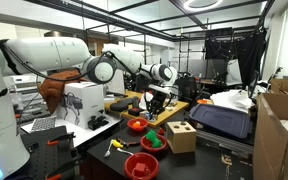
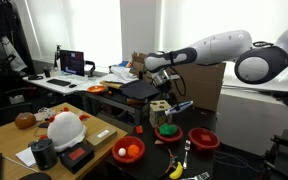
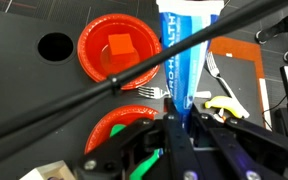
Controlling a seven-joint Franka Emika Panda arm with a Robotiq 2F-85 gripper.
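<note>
My gripper is shut on a blue and white tube [image 3: 182, 65] lettered "PRO-HEALTH" in the wrist view. The tube sticks out well past the fingers and hangs above the table. In exterior view 2 the same tube [image 2: 179, 113] slants in the air over the bowls, below the gripper [image 2: 168, 96]. Seen from exterior view 1, the gripper [image 1: 154, 100] is small, and the tube is hard to make out there. A red bowl with a red block [image 3: 121, 45] and a red bowl with something green [image 3: 144, 158] lie below.
A wooden box [image 1: 181, 138] stands beside the bowls. Another red bowl [image 2: 202, 138] holding round items [image 2: 129, 150] is nearby. A fork [image 3: 216, 68] and a yellow item [image 3: 227, 103] lie on the dark table. A large cardboard box [image 1: 282, 130] borders the right side.
</note>
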